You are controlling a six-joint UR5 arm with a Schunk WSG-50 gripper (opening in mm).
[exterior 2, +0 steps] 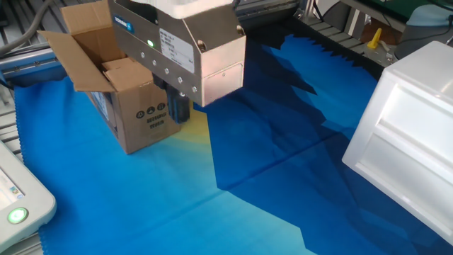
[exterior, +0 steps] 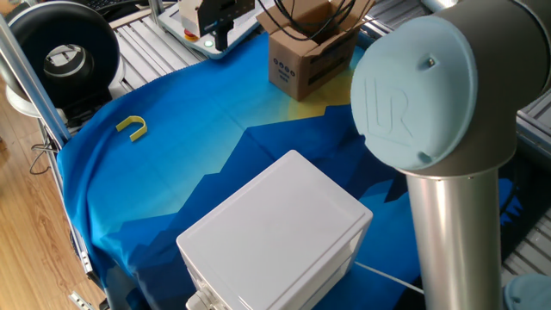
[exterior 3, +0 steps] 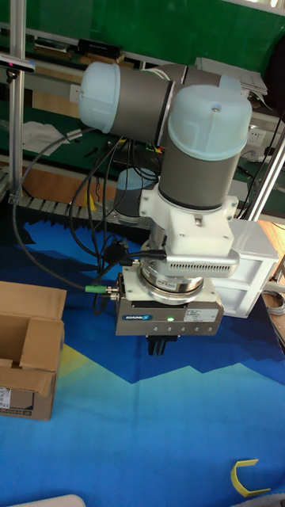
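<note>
My gripper [exterior 3: 157,346] hangs above the blue cloth, its short black fingers close together under the metal body. It appears shut, and nothing shows between the fingertips. In exterior view 2 the gripper [exterior 2: 178,110] overlaps the front of the open cardboard box [exterior 2: 145,117]. At the top of exterior view 1, the gripper [exterior: 222,40] shows in front of the teach pendant. A yellow curved strip [exterior: 134,127] lies on the cloth well away from the gripper; exterior view 3 has this yellow strip [exterior 3: 245,479] at the lower right. The white drawer box [exterior: 275,228] stands closed on the cloth.
Black cables [exterior: 314,26] hang across the cardboard box's opening in exterior view 1. The teach pendant [exterior 2: 21,202] sits at the cloth's edge. A black round object [exterior: 65,65] stands beyond the left corner. Bare cloth [exterior: 185,146] lies between the yellow strip and the white box.
</note>
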